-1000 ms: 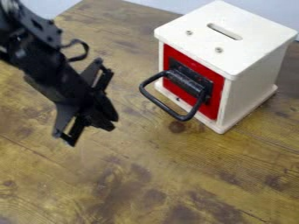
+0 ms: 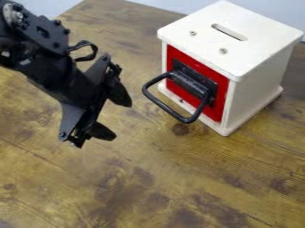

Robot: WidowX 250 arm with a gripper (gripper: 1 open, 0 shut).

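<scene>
A white wooden box (image 2: 252, 80) with a red front panel (image 2: 215, 111) stands at the upper right, a slot and two screws on its lid. A black handle (image 2: 167, 108) juts from the front, mounted on a dark metal piece. My black gripper (image 2: 111, 114) hangs at the left, apart from the handle, its fingers spread open with nothing visible between them.
The brown wooden table (image 2: 143, 187) is clear in front and below. A pale wall or surface shows along the top edge behind the box.
My gripper was blurred and in motion a second ago and is now sharp, with a slight shift in its position and tilt, and its fingers have opened. The box looks unchanged.
</scene>
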